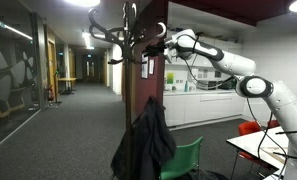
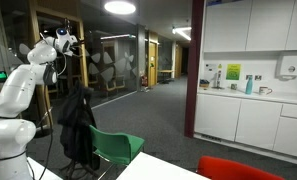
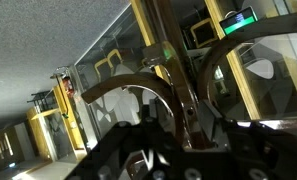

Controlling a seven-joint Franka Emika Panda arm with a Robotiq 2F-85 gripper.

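A dark coat stand (image 1: 128,80) with curved hooks rises in the foreground of exterior view 1. My gripper (image 1: 160,46) is high up beside its hooks, and in exterior view 2 the gripper (image 2: 72,42) is at the upper left. Well below it, clear of the fingers, is a black jacket (image 1: 146,140), alongside the pole and hanging on no visible hook. In the wrist view, curved hooks (image 3: 138,82) lie just beyond the dark gripper. The fingers look partly open, though dark there, and no cloth shows between them.
A green chair (image 1: 181,158) stands close to the jacket's right. A white table (image 2: 168,168) and a red chair (image 2: 233,168) are nearer the front. The corridor floor (image 1: 73,135) on the left is clear.
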